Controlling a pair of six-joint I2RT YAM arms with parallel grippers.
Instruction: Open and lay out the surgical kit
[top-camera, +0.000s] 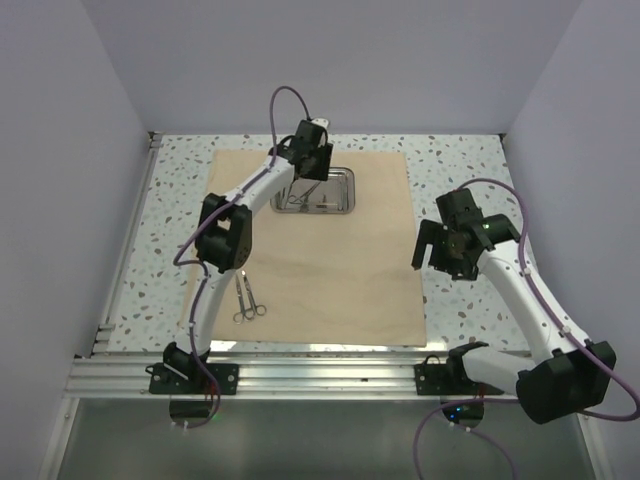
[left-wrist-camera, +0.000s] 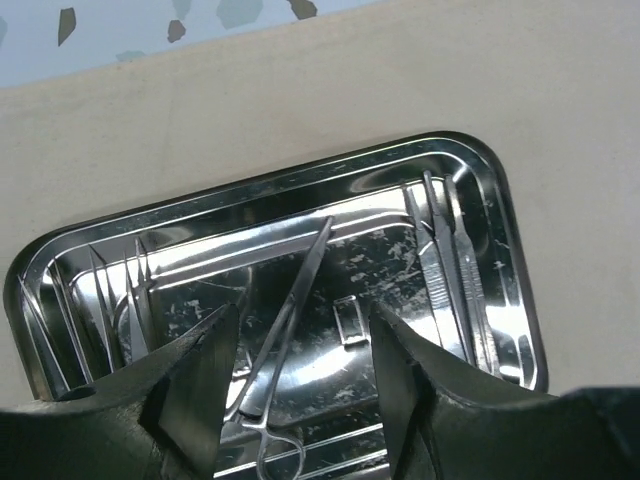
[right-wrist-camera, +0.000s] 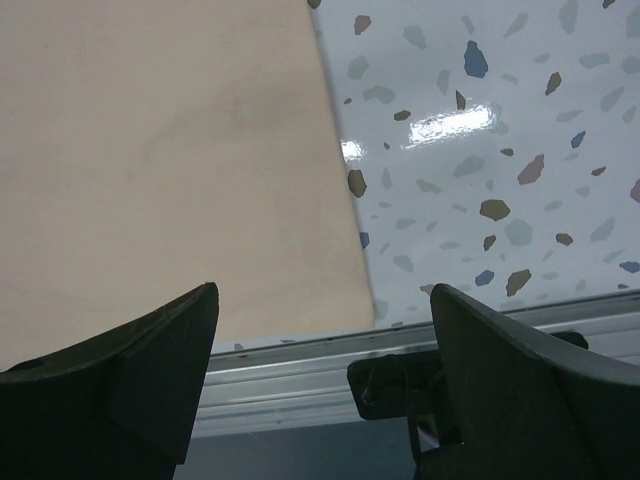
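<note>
The steel surgical tray (top-camera: 350, 205) lies open near the back of the tan cloth (top-camera: 320, 270). My left gripper is open above it, with nothing between its fingers. Seen from the left wrist, long scissor-like forceps (left-wrist-camera: 290, 315) lie slantwise in the tray under that gap. A small metal piece (left-wrist-camera: 350, 322) is beside them. Slim handles (left-wrist-camera: 455, 270) line the tray's right end, and tweezers (left-wrist-camera: 105, 300) its left. Two ring-handled instruments (top-camera: 250, 300) rest on the cloth at front left. Away from the tray, my right gripper stands open and empty.
Speckled tabletop (top-camera: 460, 310) shows to the right of the cloth. The cloth's middle and right are bare. Metal rails (top-camera: 330, 370) run along the table's front edge. My left arm passes over the cloth's left side.
</note>
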